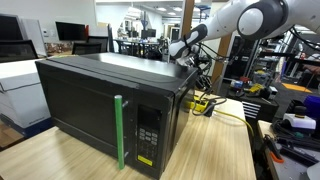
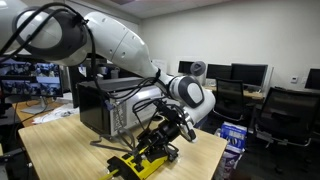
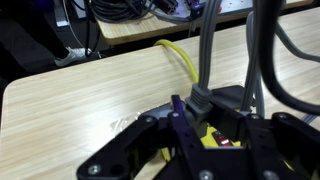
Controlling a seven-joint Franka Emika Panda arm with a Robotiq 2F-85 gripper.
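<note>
In the wrist view my gripper fills the lower right, with cables looping in front of it. Its fingertips are closed on the grey plug of a cable. A yellow-and-black object is on the table just under the gripper. Exterior view 1 shows the same yellow object beyond the microwave, below the arm's end. Parts of it peek out around the fingers in the wrist view.
A large black microwave with a green handle stands beside the arm. A yellow cable runs over the table. Bare wood lies on the wrist view's left. Chairs and monitors stand behind.
</note>
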